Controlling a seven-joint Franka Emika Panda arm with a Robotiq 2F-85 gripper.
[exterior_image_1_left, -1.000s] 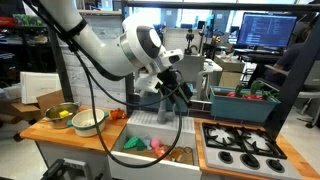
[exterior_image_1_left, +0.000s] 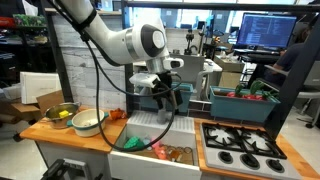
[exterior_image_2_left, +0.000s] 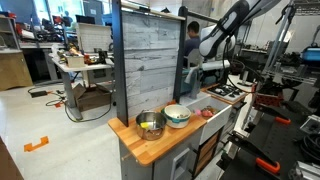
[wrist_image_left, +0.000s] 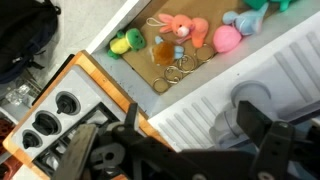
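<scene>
In the wrist view my gripper stands open, its dark fingers wide apart with nothing between them. Below lie a white ridged surface and a grey rounded fixture (wrist_image_left: 240, 110), close to one finger. An open drawer (wrist_image_left: 165, 117) fills the upper part of that view. Inside it are an orange toy (wrist_image_left: 186, 27), a green and yellow toy (wrist_image_left: 127, 41), a pink toy (wrist_image_left: 227, 39), a teal toy (wrist_image_left: 246, 20) and several small rings (wrist_image_left: 176, 72). In exterior view 1 the gripper (exterior_image_1_left: 171, 99) hangs over the counter, above and behind the drawer (exterior_image_1_left: 130, 163).
To the right is a stove (exterior_image_1_left: 245, 148) with black grates and knobs. A pot (exterior_image_1_left: 62, 116) and a pale bowl (exterior_image_1_left: 88, 122) stand on the wooden counter at left. Behind, a teal basket (exterior_image_1_left: 240, 107) holds red and green items. The arm's cable loops before the drawer.
The arm is a little further right than a second ago. The drawer and its toys look unmoved.
</scene>
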